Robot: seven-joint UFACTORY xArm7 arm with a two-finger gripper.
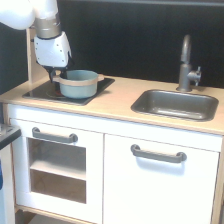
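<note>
A grey-blue pot (78,87) with light tan handles stands upright on the dark stovetop (106,83), at the back left of the counter. My gripper (55,74) points down at the pot's left side, its dark fingers close to the left handle. Whether they touch or hold that handle cannot be made out, nor whether the fingers are open or shut. The pot's inside is mostly hidden from this angle.
A sink (176,103) with a dark faucet (187,65) is set into the right of the wooden counter (119,99). Bare counter lies between stove and sink. Below are white cabinets (157,185) with dark handles.
</note>
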